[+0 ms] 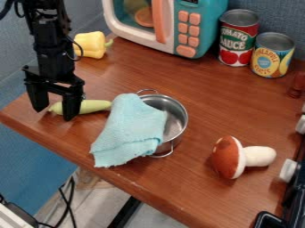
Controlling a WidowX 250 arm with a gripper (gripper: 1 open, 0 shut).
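Observation:
My black gripper (53, 100) is low at the left of the table, its fingers around a pale yellow-green elongated vegetable (93, 106) lying on the wood; whether they grip it I cannot tell. To its right stands a metal pot (173, 120) with a light blue cloth (127, 136) draped over its left side and onto the table.
A yellow pepper (92, 44), toy microwave (165, 22), tomato can (237, 40) and second can (273, 55) line the back. A toy mushroom (238, 157) lies front right, beside a black appliance (288, 191). The table's middle right (226, 107) is clear.

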